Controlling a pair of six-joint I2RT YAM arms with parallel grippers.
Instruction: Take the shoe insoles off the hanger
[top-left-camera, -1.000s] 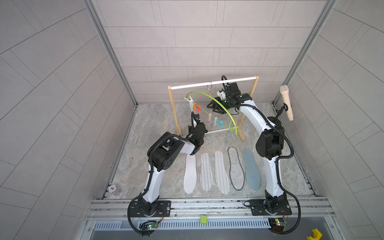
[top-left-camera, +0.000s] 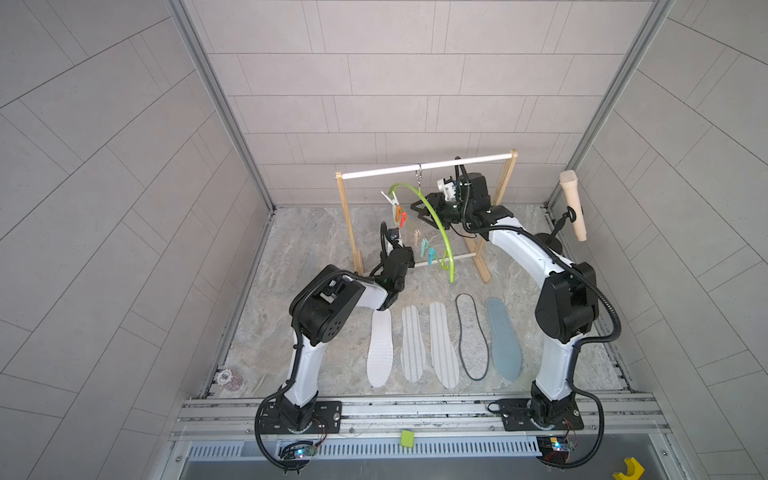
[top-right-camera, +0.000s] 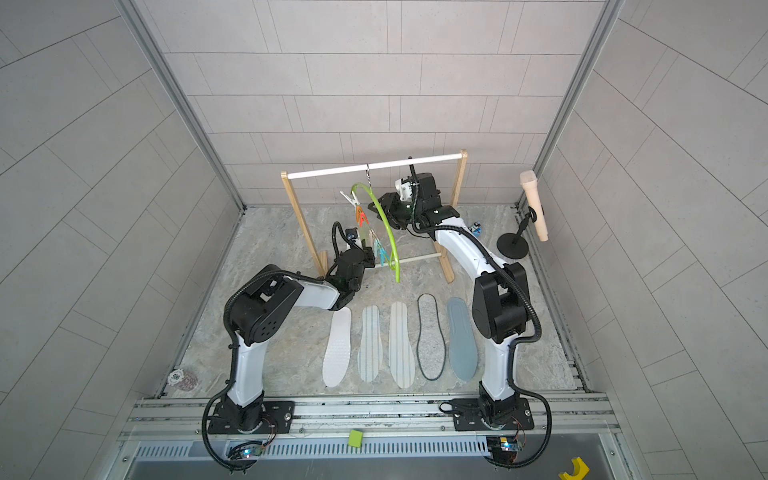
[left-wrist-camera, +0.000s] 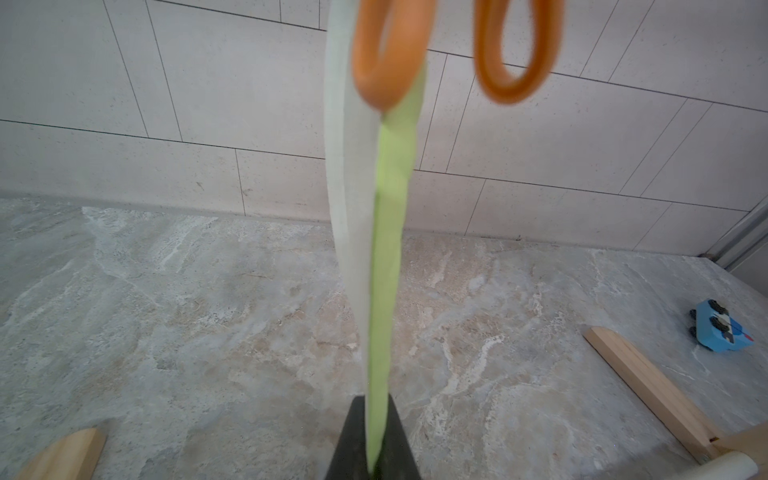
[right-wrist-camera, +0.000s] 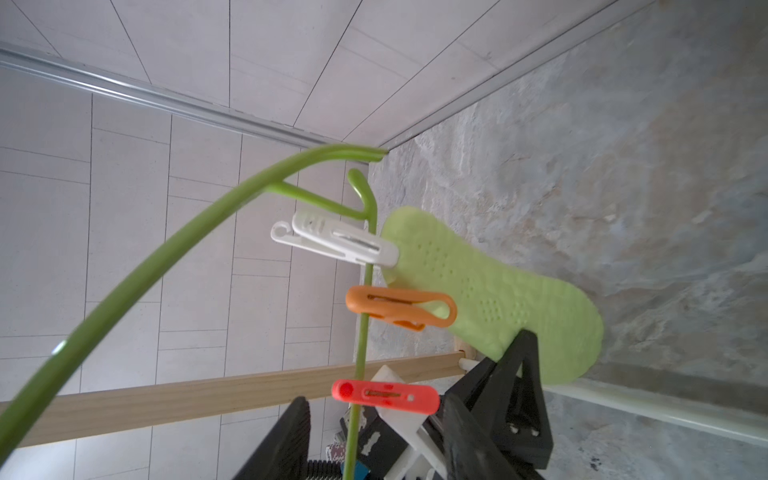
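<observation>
A green clip hanger (top-left-camera: 438, 224) hangs from the rack's white bar (top-left-camera: 436, 164), carrying white (right-wrist-camera: 344, 236), orange (right-wrist-camera: 392, 302) and red (right-wrist-camera: 384, 392) clips. A pale green insole (right-wrist-camera: 488, 280) hangs among the clips. My left gripper is shut on that insole's lower part, below the orange clip. My right gripper is behind and beside the hanger, fingers apart around the red clip's area in its wrist view; whether they touch anything is unclear.
Several insoles (top-left-camera: 504, 336) lie in a row at the front. Wooden rack posts (top-left-camera: 345, 216) stand either side. A microphone on a stand (top-left-camera: 572, 200) is at the right. The back left floor is clear.
The hanger has swung and turned over the last second. My right arm has risen and shifted rightward in the top left view; the left gripper has barely moved.
</observation>
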